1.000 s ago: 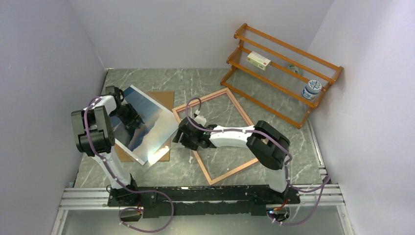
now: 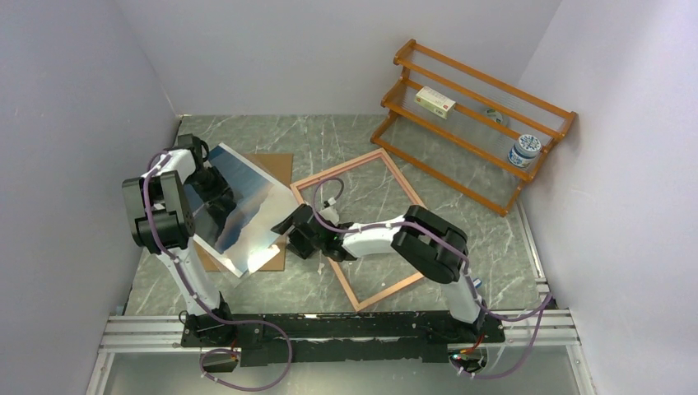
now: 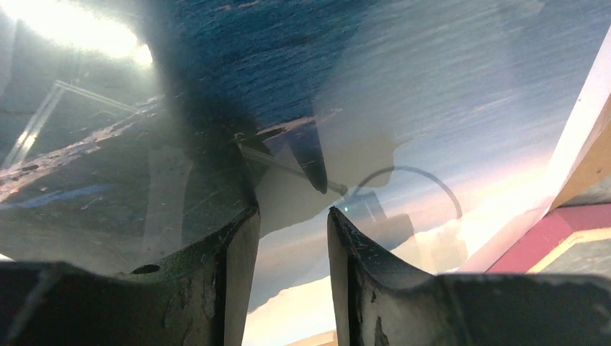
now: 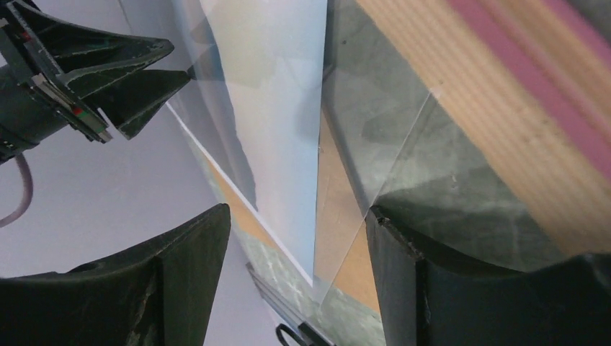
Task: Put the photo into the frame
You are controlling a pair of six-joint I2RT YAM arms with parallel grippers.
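The photo (image 2: 253,216), a blue and pale landscape, lies slanted at the left over a brown board (image 2: 277,167). A clear sheet (image 4: 376,122) covers it and juts past its edge. Above the photo my left gripper is open, nothing between its fingertips. My right gripper is also open, at the sheet's right side; one fingertip (image 4: 375,216) appears to meet the sheet's edge, though contact is hard to tell. To the right lies the empty wooden frame (image 2: 402,178), the right arm crossing over it.
A wooden shelf (image 2: 461,114) with a small box (image 2: 435,101) and a blue-white tin (image 2: 524,151) stands at the back right. Walls close in the left and right sides. Bare tabletop shows behind the frame.
My right gripper has moved left from the frame's left side to the edge of the photo and sheet. The left gripper has shifted slightly back and left over the photo.
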